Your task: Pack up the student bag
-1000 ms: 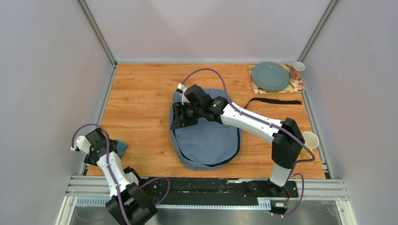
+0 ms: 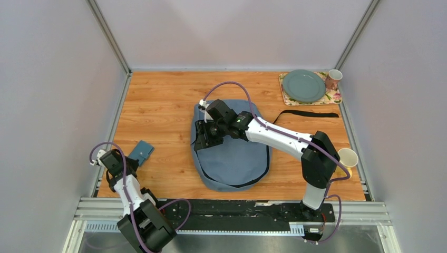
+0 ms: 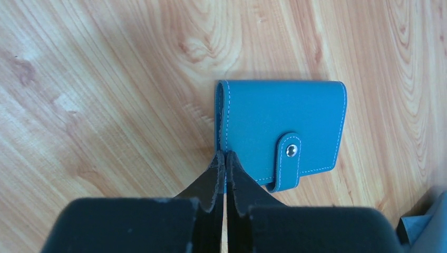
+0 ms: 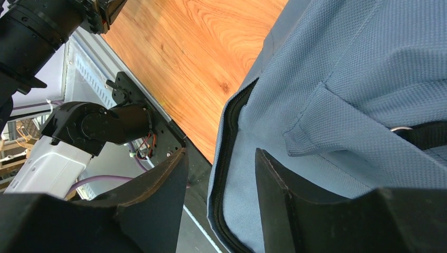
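Observation:
A blue wallet (image 2: 143,151) with a snap strap (image 3: 287,158) is held up by my left gripper at the left. My left gripper is shut on the wallet's folded edge; a thin part of it is between its fingertips. The blue-grey backpack (image 2: 229,166) lies flat at the centre, its zip (image 4: 228,137) visible in the right wrist view. Over the bag's left part my right gripper stands open, with empty space between its fingers.
At the back right a floral tray (image 2: 288,100) holds a plate (image 2: 303,84) and cup (image 2: 333,79). A yellow mug (image 2: 348,159) stands at the right edge. A black strap (image 2: 311,114) lies beside the bag. The back left is clear.
My left gripper has moved slightly right, and more of the wallet shows from above, shifted a little rightward. The right arm has moved slightly, staying over the bag.

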